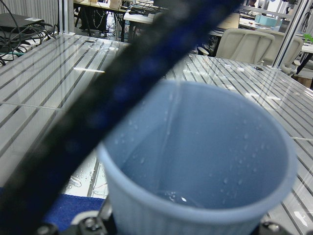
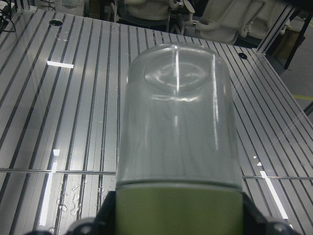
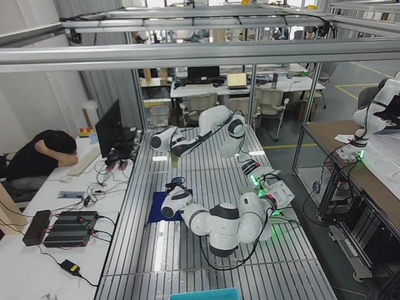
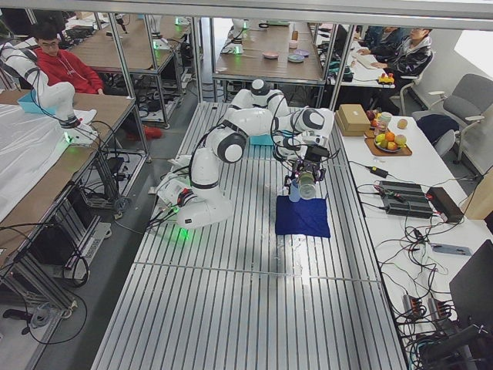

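A light blue cup (image 1: 195,142) (image 4: 294,193) fills the left wrist view, held upright by my left gripper over the blue cloth (image 4: 302,220). A thin clear stream runs down into it, and some liquid lies at the bottom. A clear container with a green band (image 2: 178,122) (image 4: 306,185) is in my right gripper, above and close beside the cup. A dark blurred bar crosses the left wrist view diagonally, hiding part of the scene.
The slatted metal table (image 4: 231,308) is mostly clear, with wet drops on it. A turquoise bin (image 3: 204,295) stands at one end. A side desk (image 3: 75,269) with electronics and cables runs along the table.
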